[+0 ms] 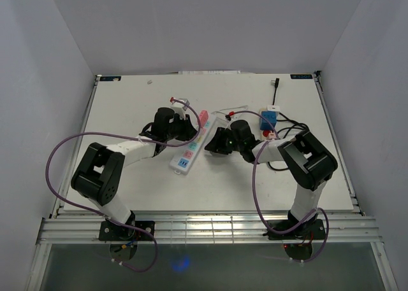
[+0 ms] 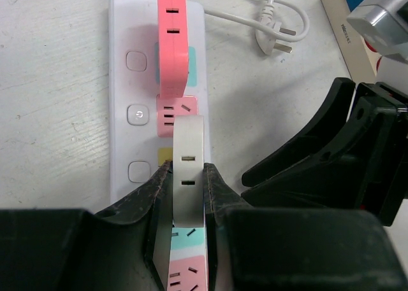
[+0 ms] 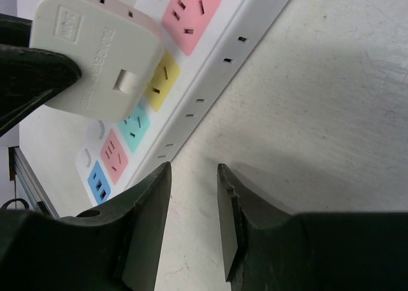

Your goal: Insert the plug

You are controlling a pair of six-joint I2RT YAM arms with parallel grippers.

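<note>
A long white power strip (image 1: 183,162) with pink, yellow, cyan and blue sockets lies mid-table. My left gripper is shut on a white plug (image 2: 188,144) above its middle. A pink plug (image 2: 172,42) stands at the strip's far end in the left wrist view. My right gripper is part open with nothing between its fingers, beside the strip's right side, above bare table. In the right wrist view, the white plug appears at upper left, held by black left fingers (image 3: 35,81).
A white cable with a plug (image 2: 268,36) lies beside the strip's far end. A blue device (image 1: 268,119) with black cables sits at the right of the table. The left and front of the table are clear.
</note>
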